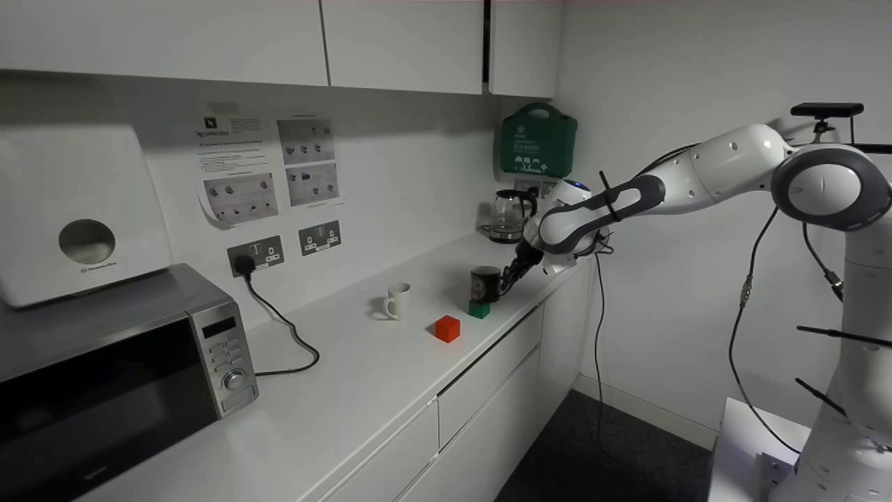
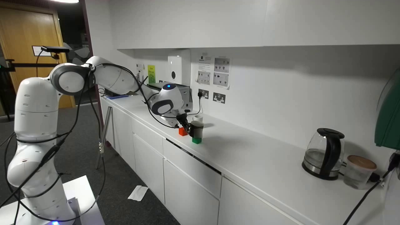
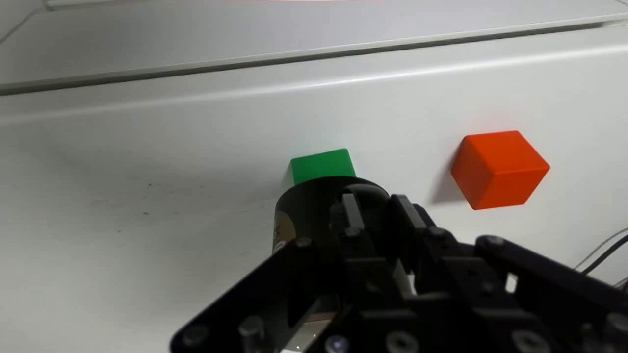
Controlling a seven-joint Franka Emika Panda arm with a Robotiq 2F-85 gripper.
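Note:
A dark mug is held by my gripper, which is shut on its handle side. In exterior view 2 the mug appears upright, right above the green cube. Whether its base touches the cube cannot be told. From the wrist view, the dark mug covers part of the green cube, and my gripper reaches over the mug's near side. A red cube lies on the counter apart from the green one. The white mug stands upright farther back.
The white counter has a clear front edge close to the cubes. A microwave with its black cable occupies one end; a glass kettle and a lidded tub occupy the other. Overhead are wall cabinets.

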